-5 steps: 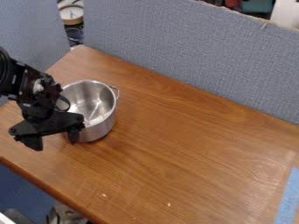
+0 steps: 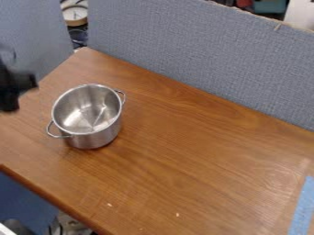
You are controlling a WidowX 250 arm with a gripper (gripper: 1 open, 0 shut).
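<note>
A steel pot (image 2: 87,116) with two wire handles stands upright on the left part of the wooden table. The black gripper (image 2: 15,90) is at the left edge of the view, raised beside the pot and apart from it, dark and blurred, partly out of frame. Whether its fingers are open or shut does not show.
Grey padded panels (image 2: 196,60) line the back and left of the table. The middle and right of the tabletop are bare. A light blue strip (image 2: 299,207) lies at the right edge.
The gripper has moved up and to the left, away from the near side of the pot, and is now largely out of view. The pot looks to be in about the same place.
</note>
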